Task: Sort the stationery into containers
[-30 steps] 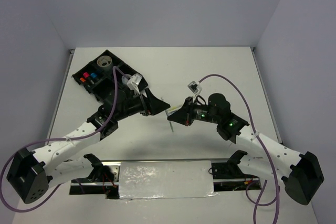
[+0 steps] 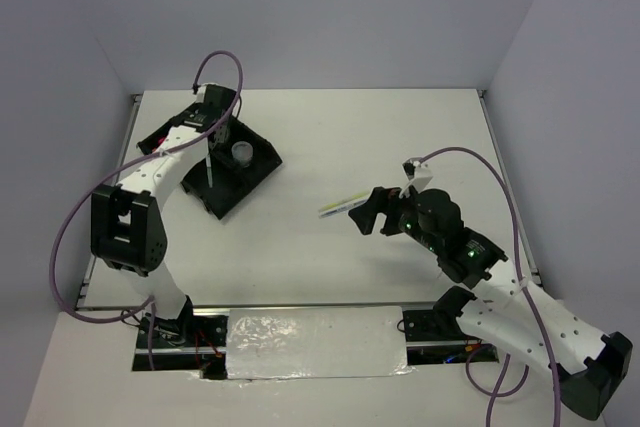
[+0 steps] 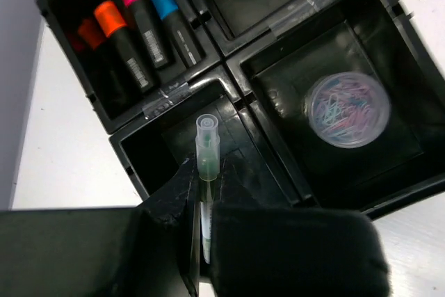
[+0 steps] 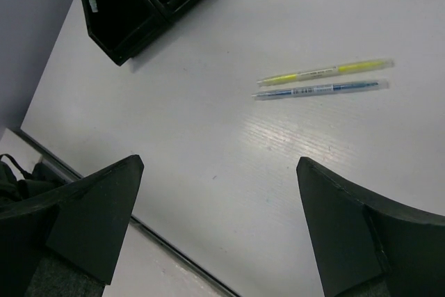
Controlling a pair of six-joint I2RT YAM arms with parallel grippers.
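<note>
My left gripper is shut on a clear-capped green pen (image 3: 208, 147), held over the black divided tray (image 2: 262, 187). Beneath the pen lies a compartment with no other item visible; the pen's lower end is partly hidden by the fingers, so I cannot tell if it touches the floor. Orange (image 3: 125, 46), pink (image 3: 144, 19) and blue markers (image 3: 174, 22) fill the neighbouring compartment. A yellow pen (image 4: 327, 72) and a blue pen (image 4: 320, 90) rest side by side on the table. Near them my right gripper hangs open and empty.
A round clear box of coloured clips (image 3: 348, 110) sits in another tray compartment. The fourth compartment shows only in part, with a blurred round object. White table (image 2: 330, 137) stretches bare behind the loose pens; walls rise at both sides.
From mid-table, the left arm has swung left over the tray, carrying the green pen. A second ago that pen was close to the right gripper, which has since shifted right.
</note>
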